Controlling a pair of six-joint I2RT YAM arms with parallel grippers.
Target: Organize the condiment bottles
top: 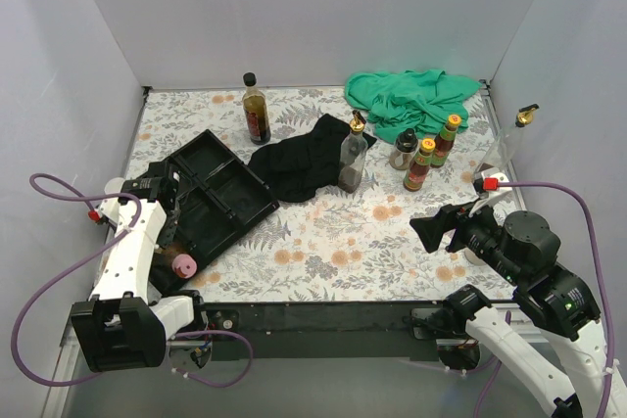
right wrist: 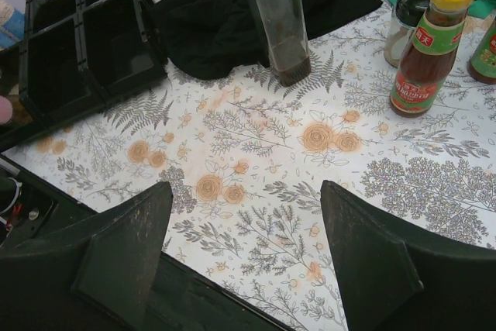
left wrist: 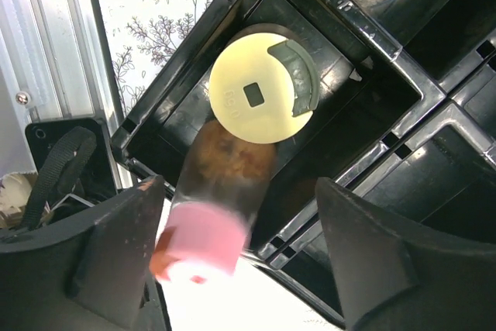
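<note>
The black organizer point(top: 225, 217) sits at the left of the table. In the left wrist view a pink-capped jar point(left wrist: 203, 238) leans in a front compartment beside a yellow-lidded container point(left wrist: 252, 94), between the open fingers of my left gripper. My right gripper stands open over bare table at the right. Dark sauce bottle point(top: 257, 115), glass pour bottle point(top: 351, 163), shaker point(top: 402, 154), two yellow-capped bottles point(top: 417, 171) point(top: 441, 149) and another pour bottle point(top: 505, 144) stand on the table.
A black cloth point(top: 299, 159) lies to the right of the organizer, a green cloth point(top: 411, 95) at the back right. The front middle of the table is clear.
</note>
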